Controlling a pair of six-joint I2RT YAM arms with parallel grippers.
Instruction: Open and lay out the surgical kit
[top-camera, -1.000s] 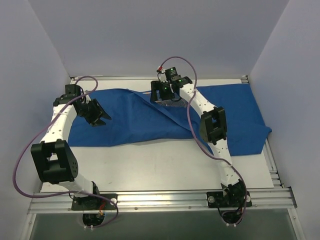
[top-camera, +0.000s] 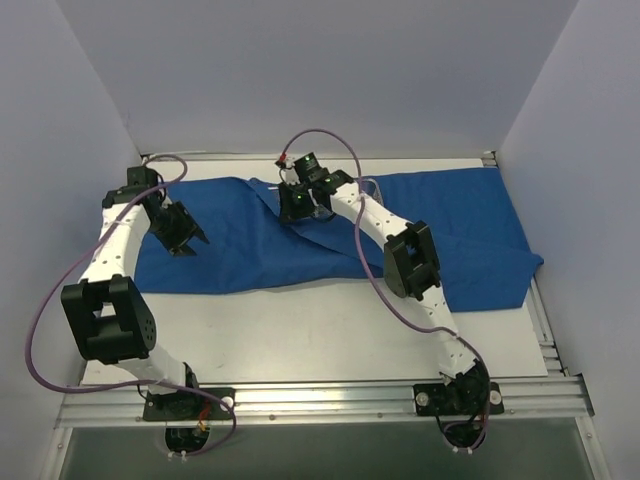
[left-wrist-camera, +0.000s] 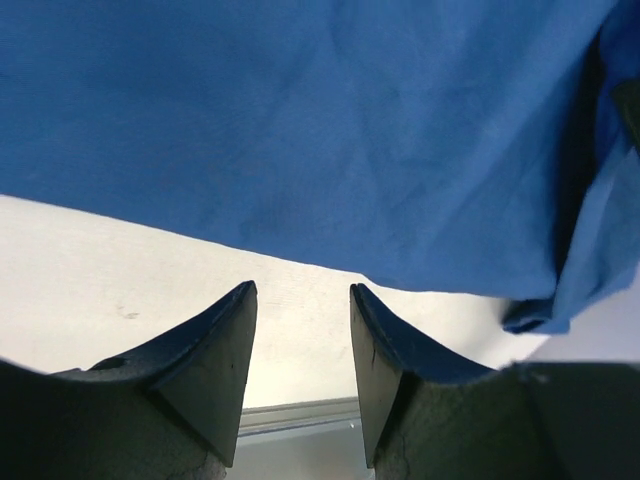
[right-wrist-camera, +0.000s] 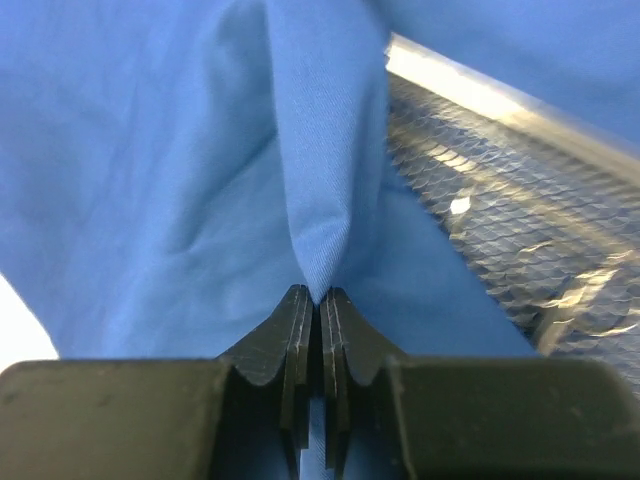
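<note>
A blue cloth (top-camera: 230, 250) lies spread over much of the white table, with a raised fold running diagonally beside the metal mesh tray. In the right wrist view, my right gripper is shut on that fold of blue cloth (right-wrist-camera: 312, 150), pinched between its fingertips. Just right of the fold, the mesh tray (right-wrist-camera: 480, 190) shows partly, blurred, with bright glare on its mesh; the cloth covers its left end. My left gripper stands open above the cloth's front edge at the left, with nothing between its fingers.
Bare white table (top-camera: 290, 335) lies in front of the cloth. At the right front, a corner of the cloth hangs past the table's edge (top-camera: 545, 320). Purple cables (top-camera: 45, 310) loop along both arms. Grey walls stand left, right and behind.
My right gripper has moved left from over the tray to the fold and closed on the cloth. The left gripper stays open and has shifted slightly.
</note>
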